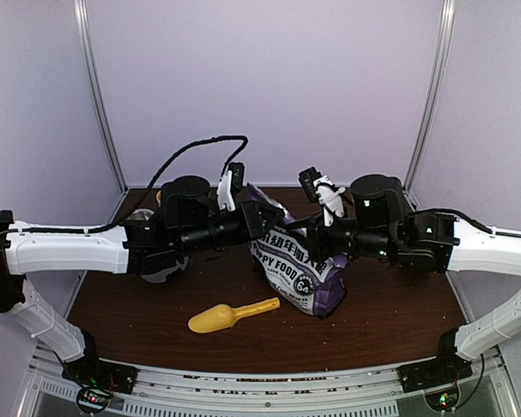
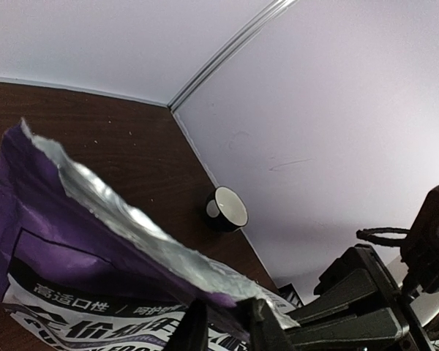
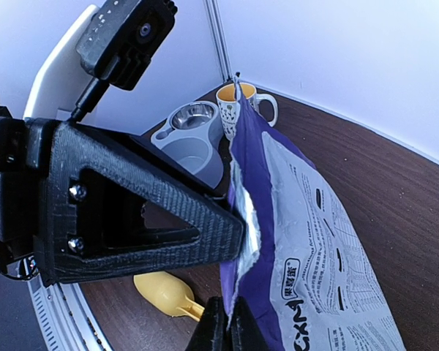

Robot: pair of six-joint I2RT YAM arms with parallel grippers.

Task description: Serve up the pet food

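Note:
The purple and white food bag [image 1: 291, 274] leans in mid-table, its top edge between my grippers. My left gripper [image 1: 269, 217] is at the upper edge; in the left wrist view its fingertips sit against the silver seam, part open. My right gripper [image 1: 308, 230] is shut on the bag's rim, seen at close range in the right wrist view. The yellow scoop [image 1: 213, 318] lies in front of the bag. The grey double bowl [image 3: 190, 153] is at the left, largely hidden by my left arm in the top view.
A patterned mug [image 3: 229, 110] stands behind the bowl. A black cup [image 2: 225, 208] lies near the right wall in the left wrist view. The table's front strip is clear apart from the scoop.

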